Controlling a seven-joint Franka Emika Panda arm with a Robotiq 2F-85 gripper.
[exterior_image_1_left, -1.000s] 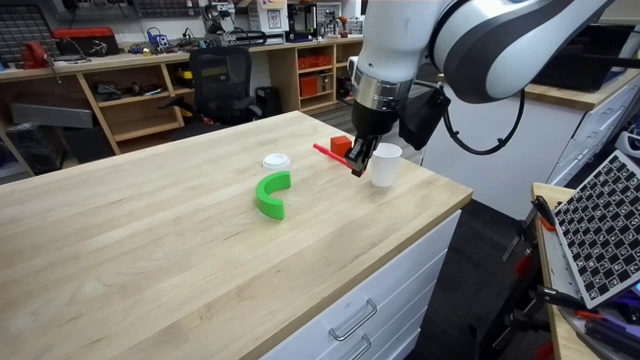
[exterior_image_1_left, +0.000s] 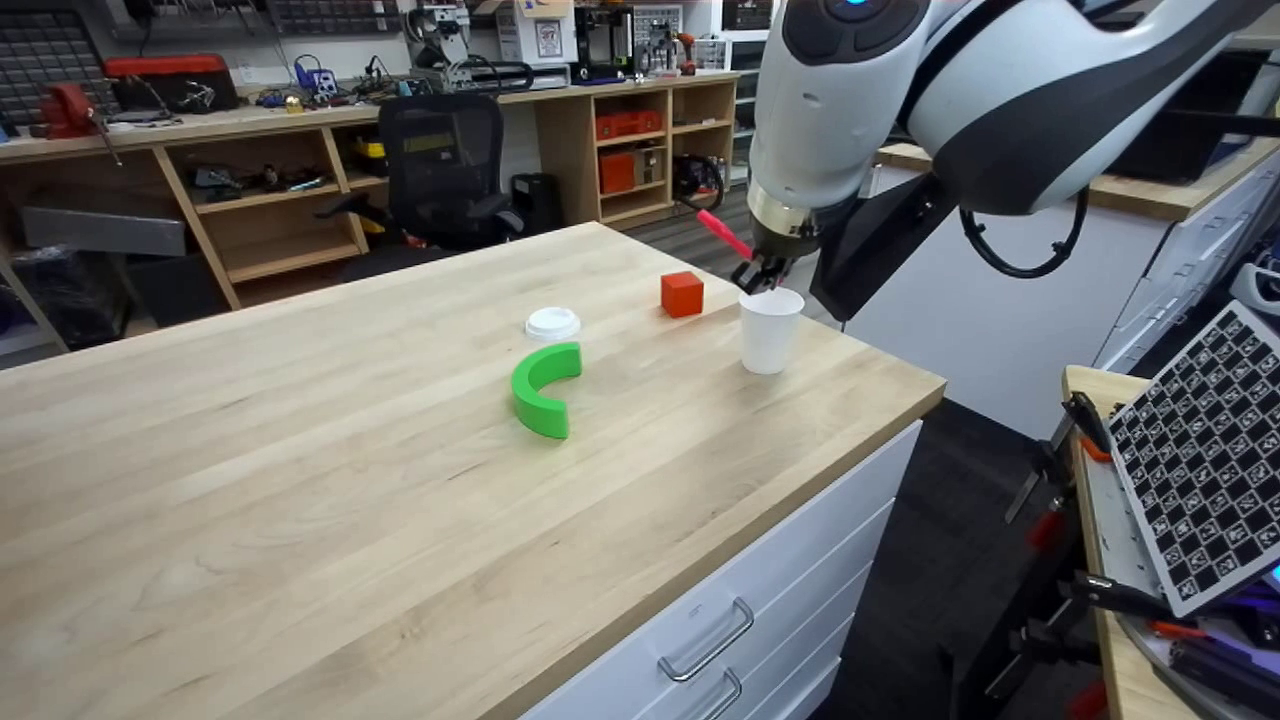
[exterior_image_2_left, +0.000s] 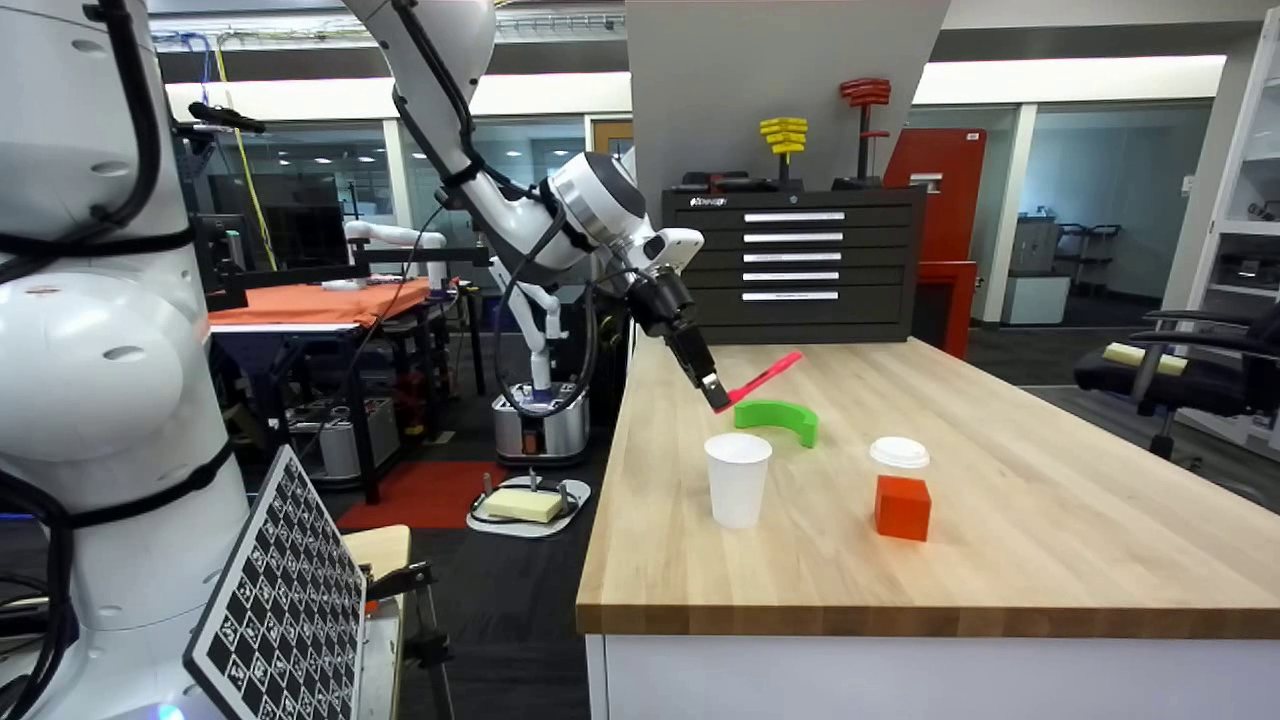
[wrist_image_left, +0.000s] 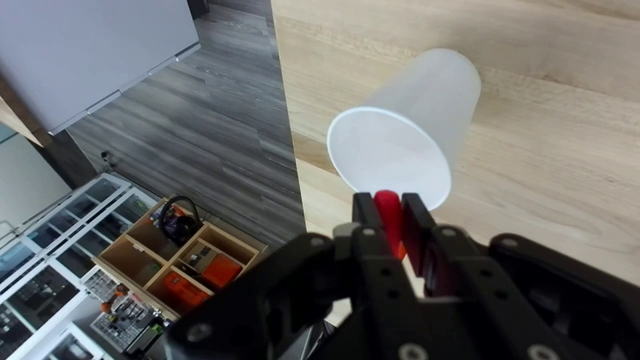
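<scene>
My gripper (exterior_image_2_left: 722, 406) is shut on a thin red stick (exterior_image_2_left: 770, 376), held near one end and slanting up and away from the fingers. In the wrist view the stick (wrist_image_left: 390, 219) shows end-on, pinched between the dark fingertips. A white cup (exterior_image_2_left: 735, 486) stands upright and open on the table, close to its edge. My fingertips are near the cup's rim; in exterior view 1 they overlap the top of the cup (exterior_image_1_left: 768, 332). Exterior view 2 shows them above and behind it. No contact with the cup can be made out.
An orange-red block (exterior_image_1_left: 681, 294) and a white lid (exterior_image_1_left: 552, 323) lie near the cup, with a green arch (exterior_image_1_left: 542, 390) a little farther off. Much of the wooden table (exterior_image_1_left: 300, 480) is clear. Its edge drops off close beside the cup.
The gripper has risen and moved right in exterior view 1, from beside the cup to just above its rim, still holding the red stick. Cup, block, lid and arch have stayed put.
</scene>
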